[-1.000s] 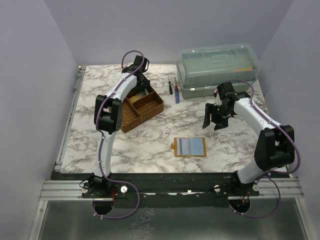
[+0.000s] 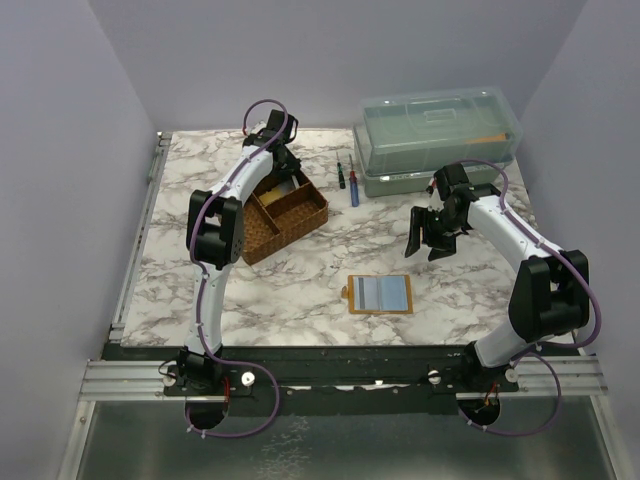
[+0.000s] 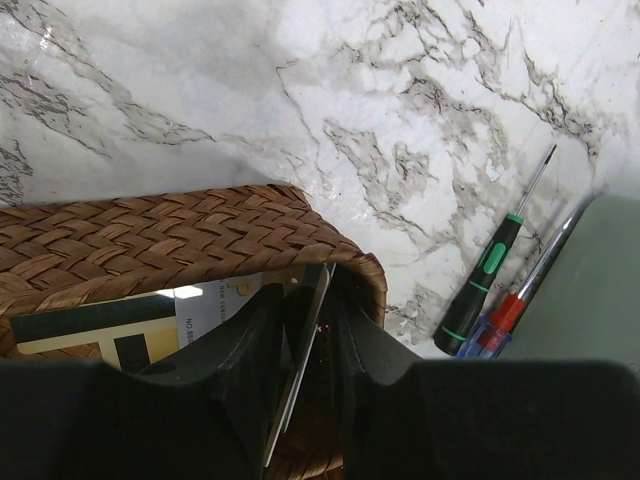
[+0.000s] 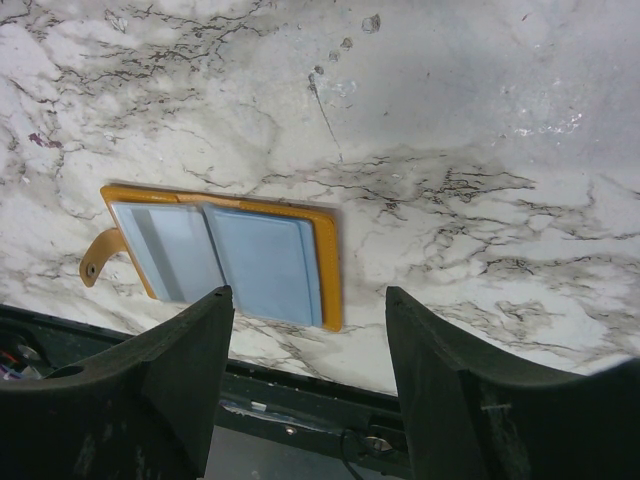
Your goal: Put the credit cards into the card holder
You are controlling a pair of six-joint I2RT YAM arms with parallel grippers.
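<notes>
A card (image 3: 297, 380) stands on edge in the back compartment of the brown woven basket (image 3: 150, 240). My left gripper reaches down there with its fingers on both sides of this card; the fingers are partly open, with a gap showing to the card's right. Other cards lie flatter to the left, a cream and dark one (image 3: 70, 325) and a grey-white one (image 3: 205, 315). The open card holder (image 4: 265, 262), tan-edged with clear pockets, lies flat on the table. Above and behind it, my right gripper is open and empty.
Right of the basket lie a green-black screwdriver (image 2: 341, 175) and a blue-red one (image 2: 353, 188). A lidded green box (image 2: 440, 135) fills the back right. Marble table (image 2: 300, 290) is bare between basket and holder.
The left gripper has shifted very slightly at the basket's back compartment. A pale card there shows at a slightly different angle. The right arm and the holder are still.
</notes>
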